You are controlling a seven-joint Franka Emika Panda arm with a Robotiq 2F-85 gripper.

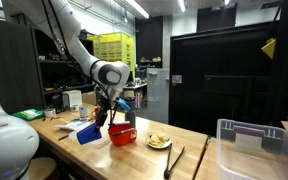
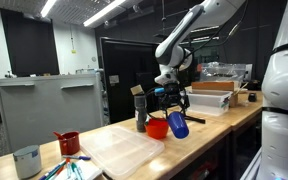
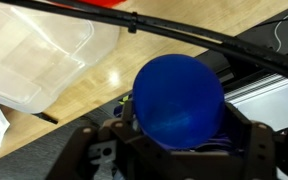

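A blue cup [image 1: 82, 132] hangs tilted in my gripper [image 1: 101, 118], near the table's edge. Exterior view 2 shows the same cup [image 2: 178, 125] below the gripper [image 2: 174, 108], just beside a red container [image 2: 158, 128]. From the wrist, the cup's round blue face [image 3: 179, 100] fills the space between the dark fingers. My gripper appears shut on the cup. The red container [image 1: 122, 134] stands on the table just to the right of the cup in exterior view 1; what it holds cannot be made out.
A plate with yellowish pieces [image 1: 158, 141] and dark tongs-like tools [image 1: 174, 161] lie to the right, before a clear bin [image 1: 254, 148]. A translucent tray [image 2: 124, 150] occupies the near table in exterior view 2, with a red mug [image 2: 69, 144] and a grey pot [image 2: 27, 160] to its left.
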